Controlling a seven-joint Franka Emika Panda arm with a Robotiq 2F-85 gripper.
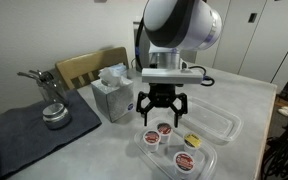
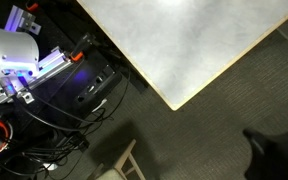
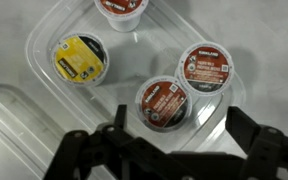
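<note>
My gripper stands open with nothing between its fingers, over a clear plastic tray [image 3: 125, 87] on the table. In the wrist view a red-brown lidded cup [image 3: 164, 103] lies just ahead of the gap between the fingers. Touching or nearly touching it is a second red-brown cup [image 3: 206, 68]. A third red-brown cup [image 3: 122, 5] shows at the top edge, and a yellow-lidded cup [image 3: 81, 58] sits to the left. From exterior view 1, the black fingertips appear right above the cups, apart from them.
Another clear tray [image 1: 222, 122] stands beside the cups, empty as far as shows. At the back is a grey tissue box [image 1: 112, 99] with white tissues poking out of the top. To the left a metal canister [image 1: 55, 113] rests on a dark mat [image 1: 24, 128]. Bare table lies front left.
</note>
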